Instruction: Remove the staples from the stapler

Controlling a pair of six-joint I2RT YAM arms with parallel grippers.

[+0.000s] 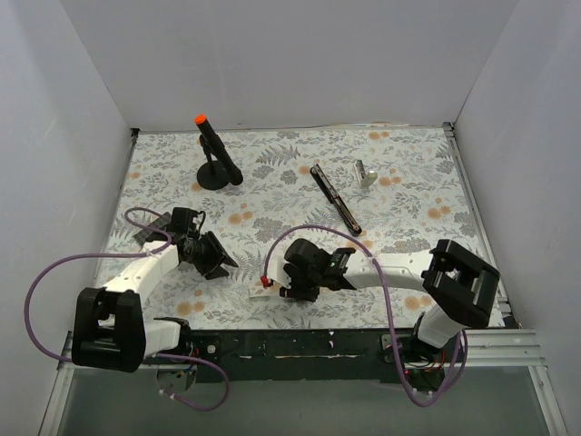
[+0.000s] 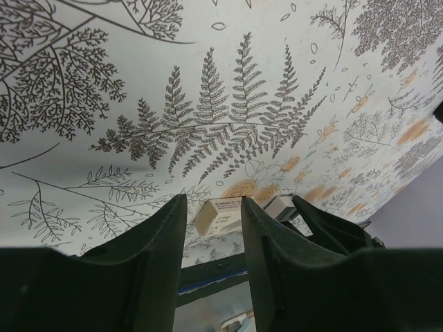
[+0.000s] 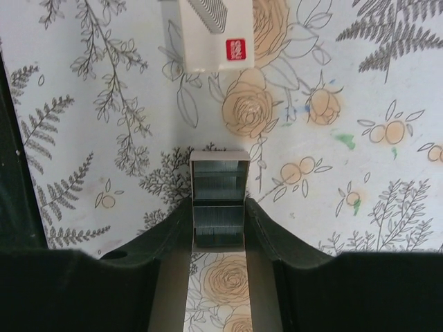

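Observation:
The long black stapler lies at the back middle, angled. My right gripper is down at the front middle, shut on a small metal staple holder, a boxy piece with dark segments. A white box with a red label lies just beyond it; in the left wrist view this box is partly behind the fingertips. My left gripper is over bare patterned mat at the left, part open, with nothing visible between its fingers.
A black stand with an orange-tipped post is at the back left. A small pale metal object lies at the back right. The mat between the stapler and left arm is clear.

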